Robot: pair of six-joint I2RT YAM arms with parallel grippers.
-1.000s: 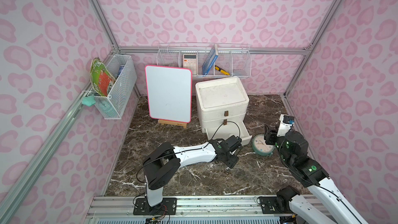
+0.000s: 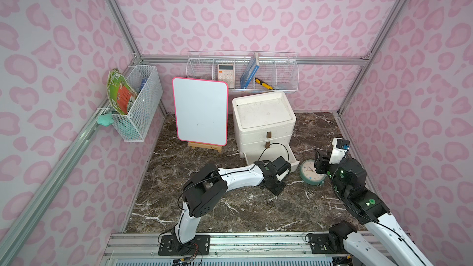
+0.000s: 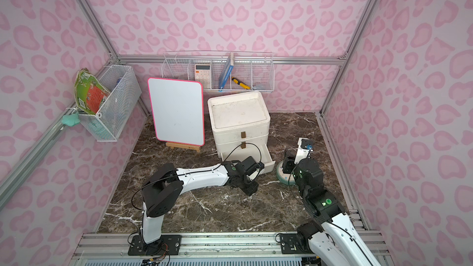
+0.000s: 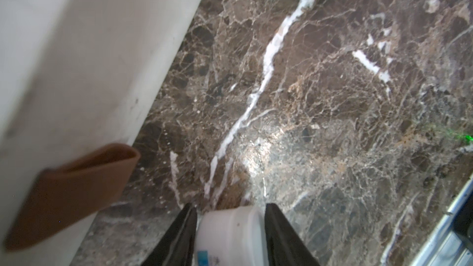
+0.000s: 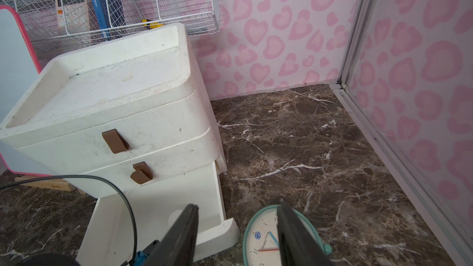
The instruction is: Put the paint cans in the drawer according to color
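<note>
A white can with a spot of blue [image 4: 231,239] shows at the bottom of the left wrist view. My left gripper stands with one dark finger on each side of it; whether the fingers are pressed against it does not show. In the top left view this gripper [image 2: 280,179] is just in front of the open lower drawer [image 2: 266,156]. The drawer's visible floor has a round white object on it. A brown tab [image 4: 74,194] hangs from the drawer front. My right gripper is part open and empty, near the round green-rimmed clock [image 5: 261,241].
The white cabinet [image 2: 263,113] keeps its upper drawer closed. To its left stands a whiteboard [image 2: 199,110] on a wooden base. Wire baskets hang on the back and left walls. The front part of the marble table is clear.
My left arm has shifted right and slightly away from the front edge, bringing its gripper closer to the drawer. The right gripper has moved very little.
</note>
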